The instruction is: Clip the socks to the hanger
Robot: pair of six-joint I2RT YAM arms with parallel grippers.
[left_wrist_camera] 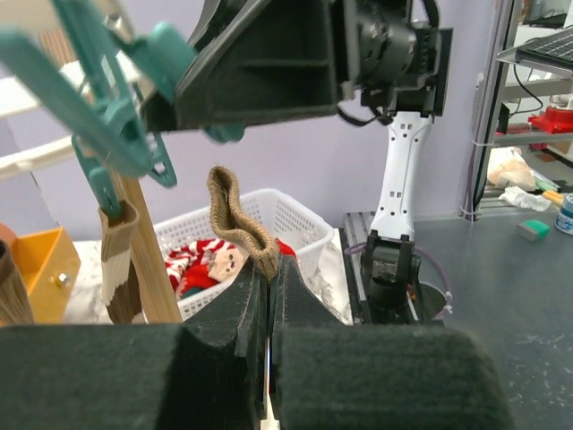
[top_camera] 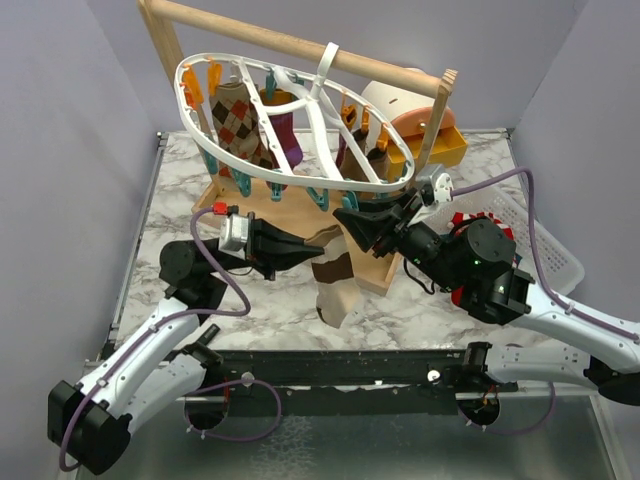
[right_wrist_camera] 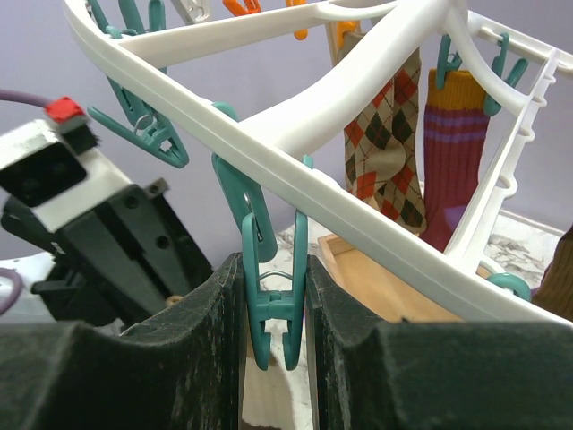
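A white oval hanger [top_camera: 300,183] with teal and orange clips hangs from a wooden frame. My left gripper [top_camera: 318,250] is shut on the upper edge of a beige and brown sock [top_camera: 333,268], which dangles below the hanger's front rim. In the left wrist view the sock's folded top edge [left_wrist_camera: 240,224] sticks up past the fingertips, apart from the clips. My right gripper is shut on a teal clip [right_wrist_camera: 275,309] at the hanger's rim. No cloth shows between that clip's prongs.
Other socks hang clipped, among them an argyle sock [right_wrist_camera: 385,143] and a purple sock [right_wrist_camera: 455,152]. A white basket [top_camera: 540,240] with red items stands on the right. A yellow bin [top_camera: 448,148] sits behind. A small black object lies on the marble surface at front left.
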